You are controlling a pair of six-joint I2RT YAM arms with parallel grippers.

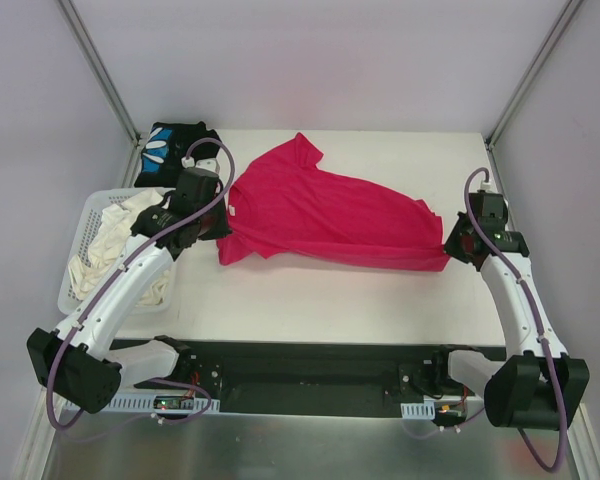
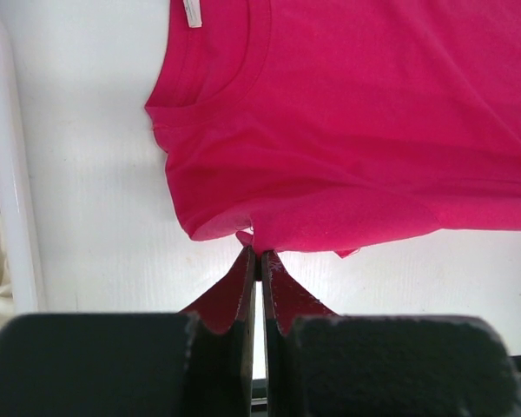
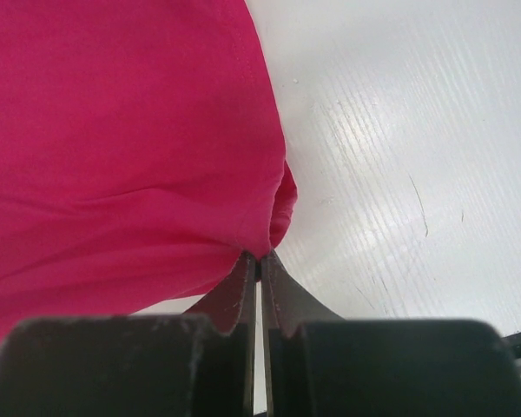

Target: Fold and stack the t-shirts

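Observation:
A red T-shirt (image 1: 330,210) lies spread on the white table, its collar (image 2: 208,78) at the left. My left gripper is shut on the shirt's near-left edge, pinching a fold of red cloth. My right gripper is shut on the near-right corner of the same shirt. Between the two, the near edge runs in a long folded band (image 1: 340,255). The cloth at the fingertips hides their very tips.
A white basket (image 1: 82,250) of cream cloth sits left of the shirt. A folded black shirt (image 1: 180,145) with a blue and white print lies at the back left. Bare table (image 1: 330,310) shows in front and at the back right.

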